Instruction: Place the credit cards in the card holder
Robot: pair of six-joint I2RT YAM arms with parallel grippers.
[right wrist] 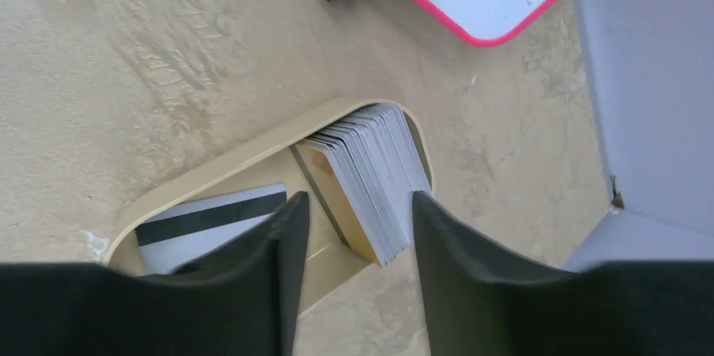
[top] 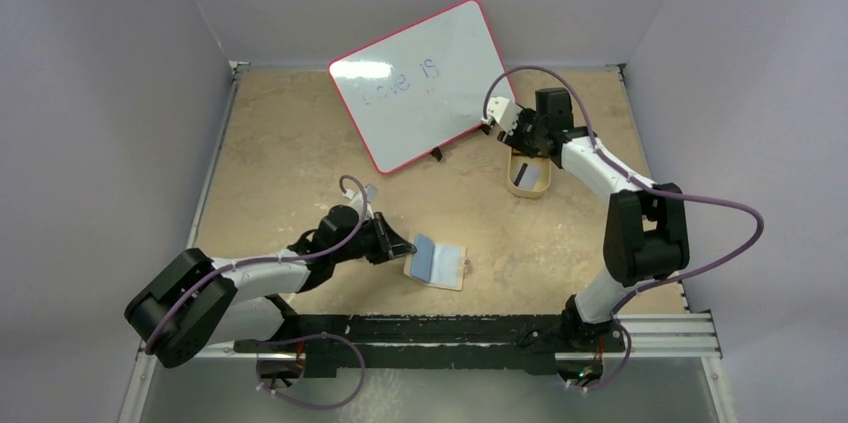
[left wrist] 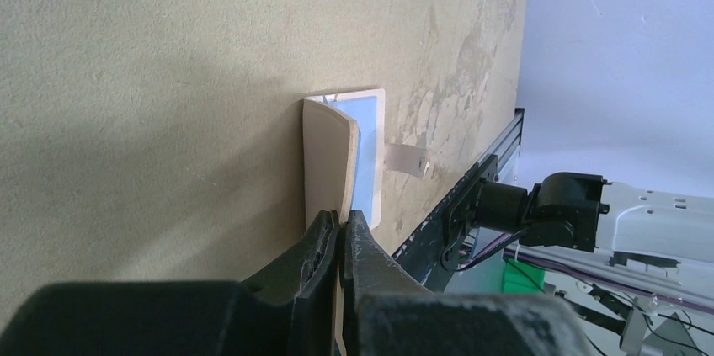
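Observation:
The card holder (top: 446,265) lies open near the front middle, blue inside. In the left wrist view my left gripper is shut at the upright flap (left wrist: 326,150) of the holder. At the right a beige box (right wrist: 193,185) holds a stack of white cards (right wrist: 375,172) at one end and a lone card with a dark stripe (right wrist: 202,225) lying flat. My right gripper is above the box, its fingers apart with nothing seen between them.
A pink-edged whiteboard (top: 420,78) stands at the back, just beyond the box. The table's left is clear. Walls border the sides and back.

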